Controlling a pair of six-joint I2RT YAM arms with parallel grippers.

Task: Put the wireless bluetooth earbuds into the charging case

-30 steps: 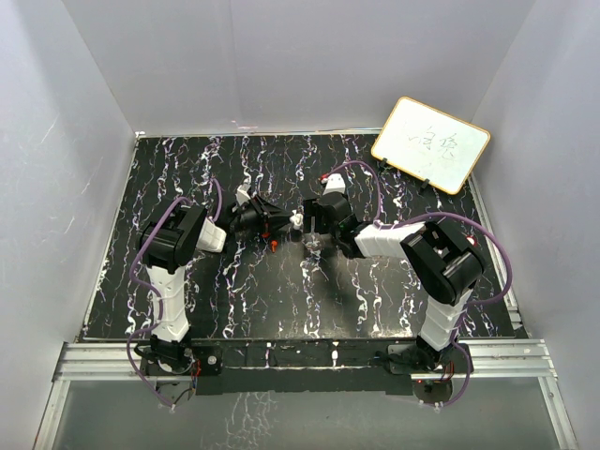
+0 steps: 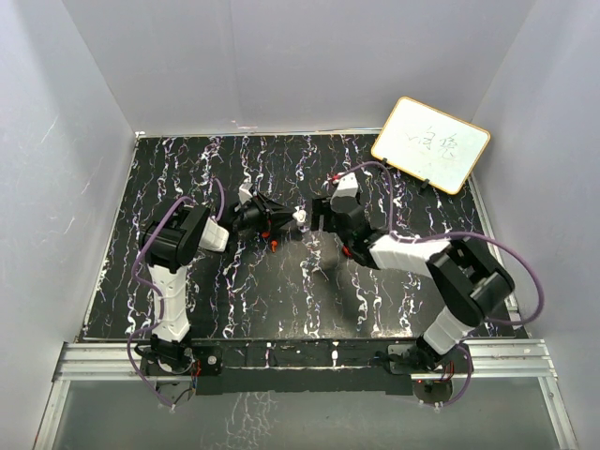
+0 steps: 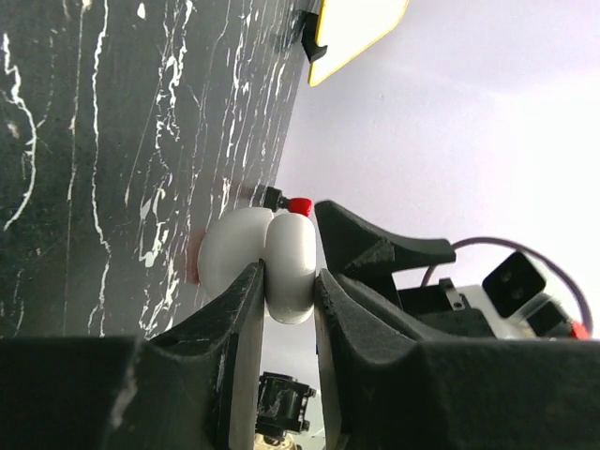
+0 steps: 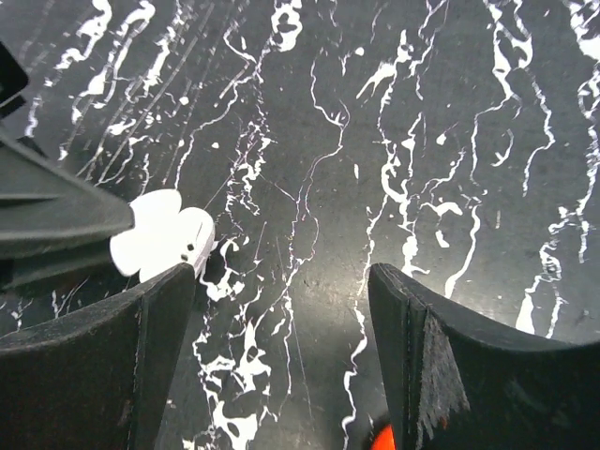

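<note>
The white charging case [image 2: 300,217] is held above the dark table, with my left gripper [image 2: 290,219] shut on its end. In the left wrist view the case [image 3: 291,262] shows two rounded white halves, spread apart at an angle, and one half is pinched between the fingertips. To the right of it my right gripper [image 2: 317,216] stands open and apart from the case. Between its fingers in the right wrist view there is only bare tabletop, with the case [image 4: 164,234] beyond the left finger. No loose earbud shows; the case's inside is hidden.
A small whiteboard [image 2: 431,145] leans at the back right corner. The marbled black tabletop [image 2: 281,300] has a few small red-orange pieces on it in front of both grippers. Grey walls stand close on the left, right and back.
My right gripper has drawn back to the right, away from the case, and its arm has swung outward. The left gripper and the case have hardly moved.
</note>
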